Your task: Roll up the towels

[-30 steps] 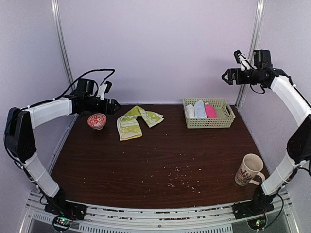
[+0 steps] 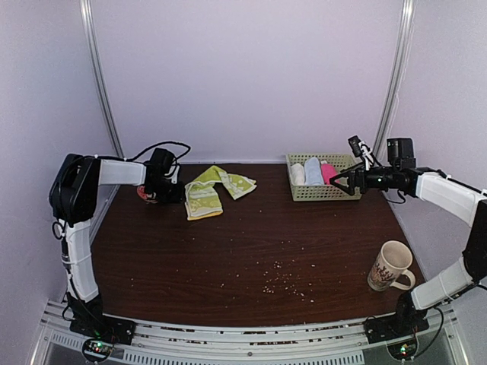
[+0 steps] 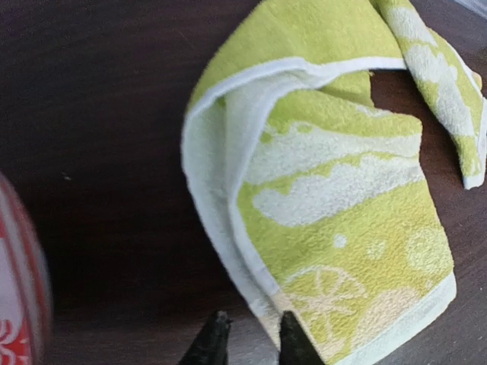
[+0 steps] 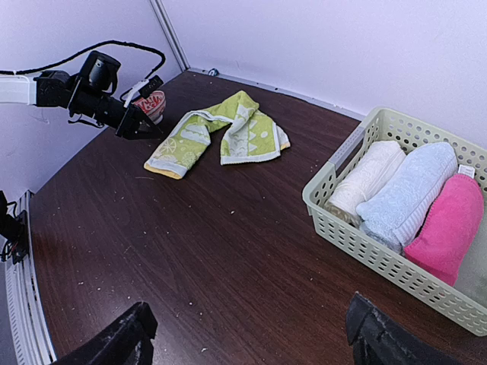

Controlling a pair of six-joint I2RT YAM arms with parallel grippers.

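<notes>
A yellow-green patterned towel [image 2: 202, 198] [image 3: 342, 243] lies loosely folded on the table, bent into an arch at the back left of centre. Just left of it, low over the table, my left gripper [image 2: 175, 194] points at the towel's near-left edge, its fingertips apart with nothing visible between. My right gripper [image 2: 342, 180] hangs open and empty in front of the basket [image 2: 323, 196] [image 4: 380, 258], which holds white, light-blue and pink rolled towels [image 4: 445, 224].
A red patterned bowl [image 3: 19, 281] sits left of the towel, partly hidden by the left arm in the top view. A mug [image 2: 388, 266] stands at the front right. Small crumbs lie at the front centre. The middle of the table is otherwise clear.
The left gripper has come down and forward toward the table beside the towel, covering much of the bowl. The right arm has lowered from high up to beside the basket.
</notes>
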